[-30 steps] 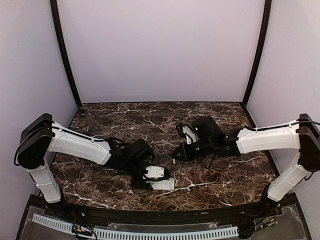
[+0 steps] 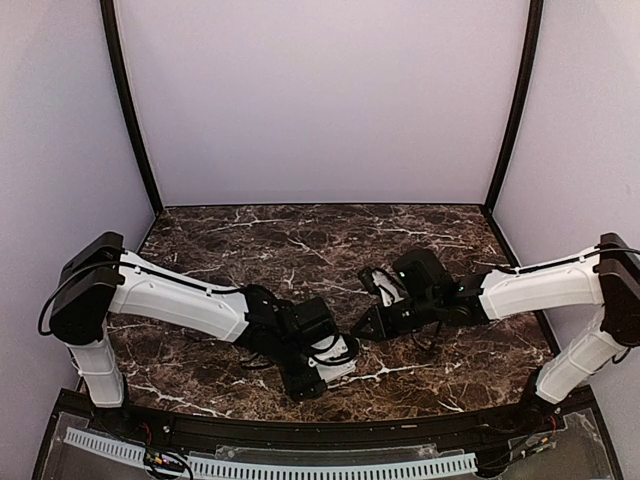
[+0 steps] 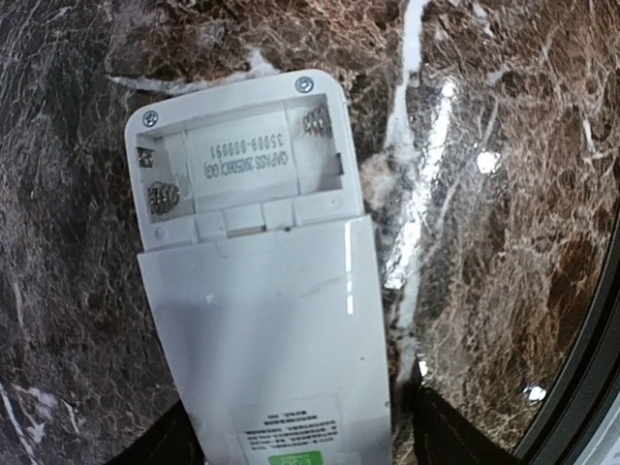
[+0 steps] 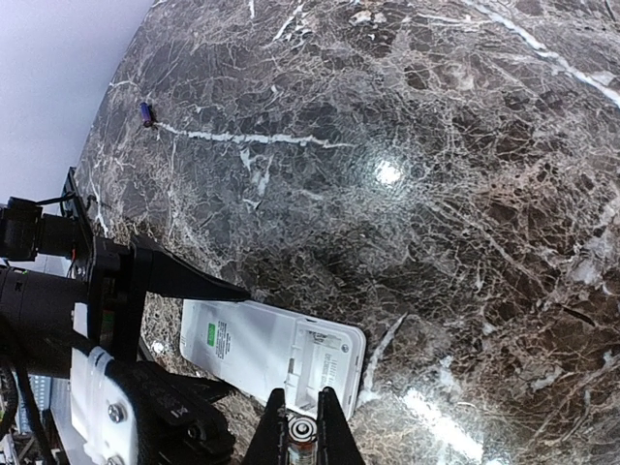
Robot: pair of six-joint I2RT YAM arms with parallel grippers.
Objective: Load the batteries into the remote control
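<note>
The white remote control (image 3: 281, 320) lies back-up on the table, its battery compartment (image 3: 242, 160) uncovered, with springs showing and no battery inside. My left gripper is part open, its fingers (image 3: 160, 448) on both sides of the remote's covered end; whether they touch it I cannot tell. In the right wrist view, my right gripper is shut on a battery (image 4: 303, 431), whose round metal end faces the camera. From above, that gripper (image 2: 362, 333) hangs close to the remote's compartment end, which the left arm partly hides.
A second, purple-blue battery (image 4: 146, 114) lies apart on the marbled table (image 4: 465, 194), near the pale wall. The two arms stand close together at the front middle. Behind them the table is clear. A dark rail (image 2: 300, 426) borders the front edge.
My left gripper has shifted right and toward the front, covering more of the remote, which sits slightly farther right. My right gripper has moved a little right and toward the front with its battery.
</note>
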